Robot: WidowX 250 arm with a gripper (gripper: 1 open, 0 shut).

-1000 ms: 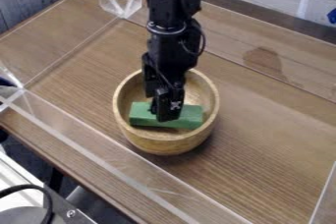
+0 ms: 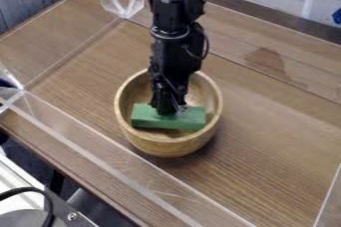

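A round wooden bowl (image 2: pixel 168 143) stands on the wooden table, with a green rectangular block (image 2: pixel 186 119) lying inside it. The black gripper (image 2: pixel 170 107) reaches down from the top of the view into the bowl, its tips at the upper side of the block. Its fingers are dark and overlap one another; it is shut.
Bare table (image 2: pixel 266 121) surrounds the bowl on both sides. Clear plastic edges run along the left and at the top, and cables and a white device sit off the table at the lower left.
The gripper has shifted slightly within the bowl and its fingers appear closer together. It missed the green block in the bowl and closed with nothing between its fingers. The bowl and the green block look nearly unchanged.
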